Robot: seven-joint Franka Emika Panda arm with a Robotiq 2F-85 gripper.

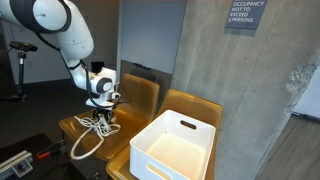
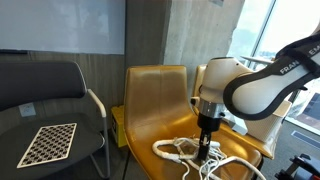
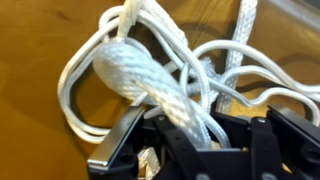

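A white rope [image 1: 92,131] lies in a loose tangle on the brown chair seat, with one tail curving toward the front. In exterior view 2 my gripper [image 2: 204,152] points down into this tangle with its fingers close together. The wrist view shows a thick length of rope [image 3: 150,80] bulging toward the camera and running down between the fingers. Thinner loops spread behind it over the brown surface. My gripper looks shut on the rope; the rope hides the exact spot where the fingertips meet it.
A large white open bin [image 1: 172,147] stands on the chairs to the right. Brown chair backs [image 1: 140,95] rise behind the rope. In exterior view 2 a dark chair [image 2: 50,110] with a patterned board [image 2: 48,144] is at the left.
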